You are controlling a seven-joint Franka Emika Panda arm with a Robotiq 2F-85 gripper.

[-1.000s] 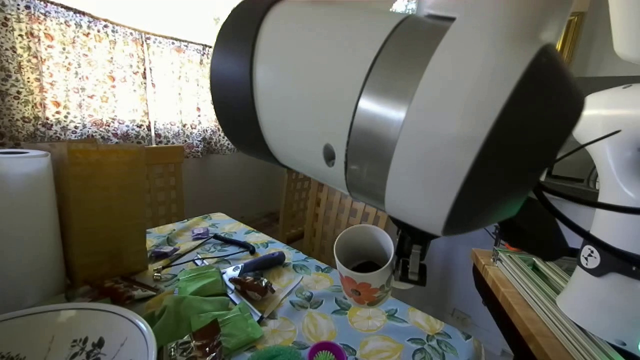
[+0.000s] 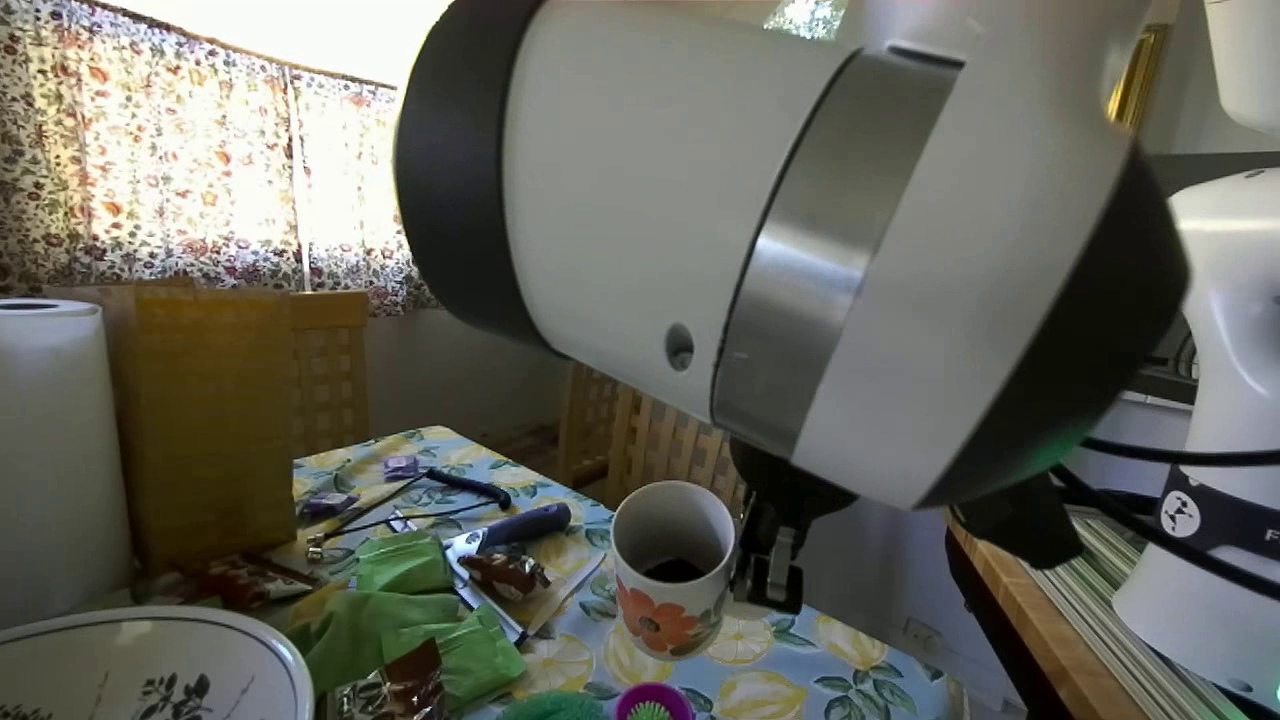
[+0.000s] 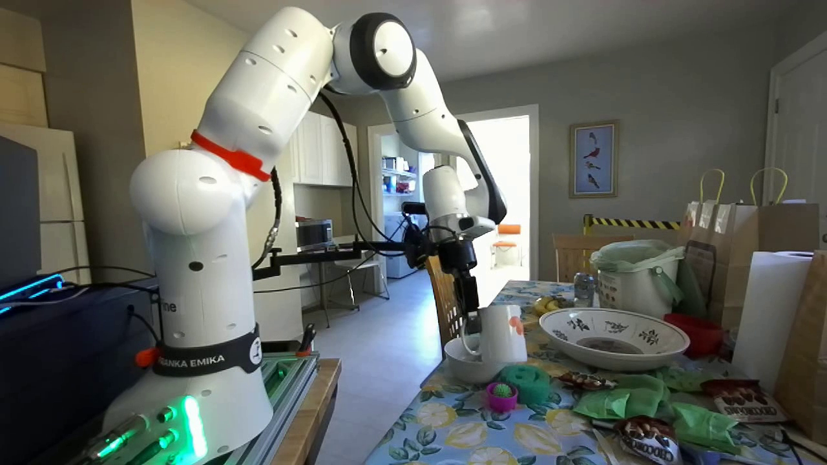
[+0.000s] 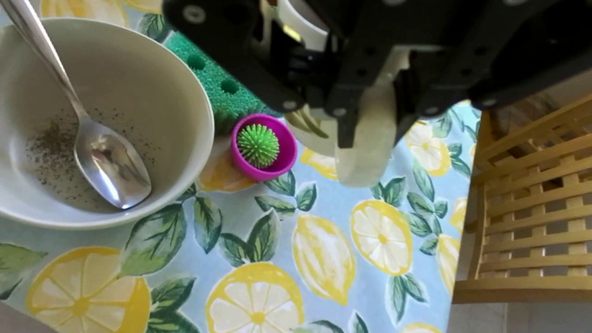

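A white mug (image 2: 674,600) with an orange flower and something dark at its bottom is held upright above the table. My gripper (image 2: 768,588) is shut on its handle, beside the mug body. In exterior view 2 the mug (image 3: 502,333) overlaps the white bowl (image 3: 465,364), with the gripper (image 3: 470,321) on its left. The wrist view shows the pale handle (image 4: 366,161), blurred, between the fingers of my gripper. At left there, a bowl (image 4: 202,161) contains a metal spoon (image 4: 111,161) and dark specks.
A magenta cup (image 4: 283,161) with a spiky green ball and a green sponge (image 4: 222,83) stand near the bowl. A big patterned dish (image 3: 612,360), green bags (image 2: 402,612) and wrappers crowd the table. Bare lemon-print cloth (image 4: 327,261) lies towards one edge.
In exterior view 1 the gripper and mug have moved left and lower, towards the magenta cup. The mug stays gripped; the table items look unmoved.
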